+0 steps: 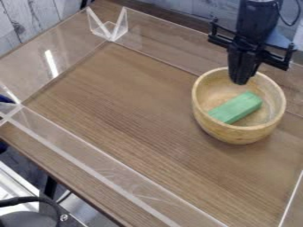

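Note:
My black gripper (244, 66) hangs over the back edge of a light wooden bowl (207, 121) at the right of the table, pointing down with its tips close together and nothing visible between them. A green block (235, 110) lies inside the bowl, tilted diagonally.
The wooden table (119, 115) is clear across the middle and front. Clear plastic pieces (108, 24) stand at the back left, and clear strips run along the left side. A black cable (34, 201) lies at the bottom left corner.

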